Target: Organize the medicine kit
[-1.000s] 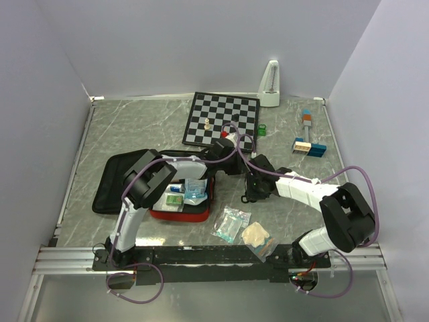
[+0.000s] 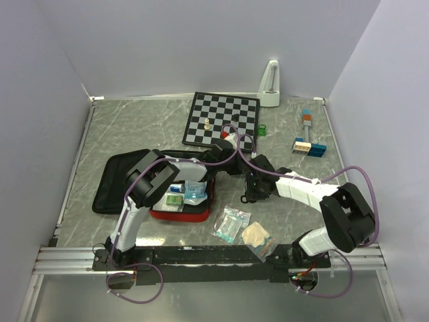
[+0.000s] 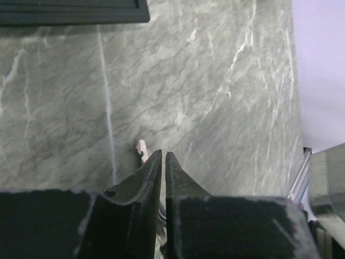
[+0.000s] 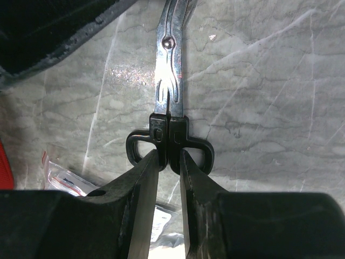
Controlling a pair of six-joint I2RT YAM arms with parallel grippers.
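Observation:
In the right wrist view, scissors [image 4: 169,81] with metal blades and black handles point away from my right gripper. Its fingertips stand slightly apart over the inner bars of the handles; whether they grip cannot be told. From above, one handle loop shows beside that gripper [image 2: 255,194]. My left gripper is near the blade end, its fingers almost together. A small pale tip [image 3: 141,147] of something thin pokes out beyond them, the rest mostly hidden. The open red-and-black medicine kit [image 2: 181,217] holds blue and green packs [image 2: 195,191], partly under the left arm.
Two clear bags, one with white-and-green contents [image 2: 231,225] and one with beige contents [image 2: 257,238], lie at the front. Behind are a chessboard [image 2: 214,111], a white metronome [image 2: 270,84] and a green item [image 2: 262,129]. Blue blocks [image 2: 316,150] stand right; the right-hand table is mostly clear.
My left arm has shifted very slightly to the right over the kit. The right arm, the bags and the kit look the same.

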